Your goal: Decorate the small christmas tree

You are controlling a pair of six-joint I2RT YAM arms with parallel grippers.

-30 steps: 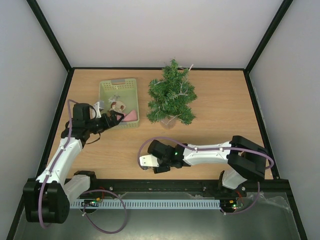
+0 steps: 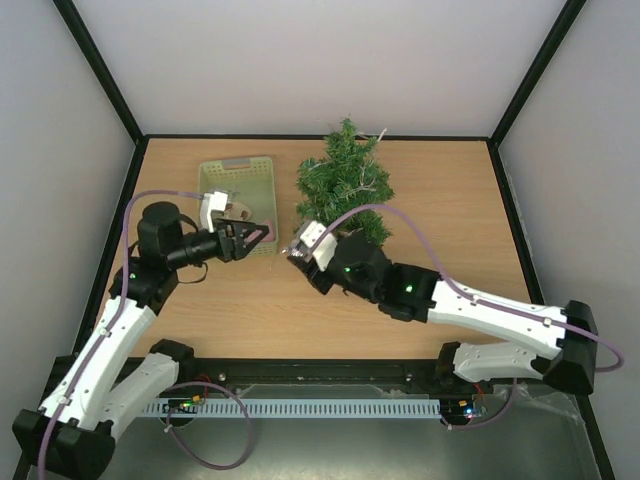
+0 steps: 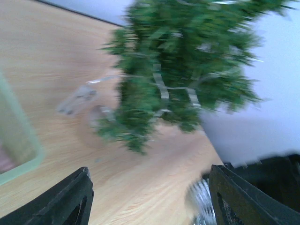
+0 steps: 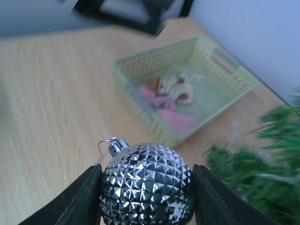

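Observation:
The small green Christmas tree (image 2: 345, 175) stands at the back centre of the table, filling much of the left wrist view. My right gripper is shut on a silver faceted bauble (image 4: 146, 173) with a metal cap and hook, just in front of the tree. My left gripper (image 2: 252, 235) hangs over the front of the green basket (image 2: 215, 175), part open; in the left wrist view nothing shows between its fingertips.
The basket holds pink and beige ornaments (image 4: 180, 119). The wooden table (image 2: 450, 210) is clear at the right and front. Walls border the table at back and sides.
My right gripper has risen from the front of the table toward the tree with the bauble. My left gripper has moved right and forward a little.

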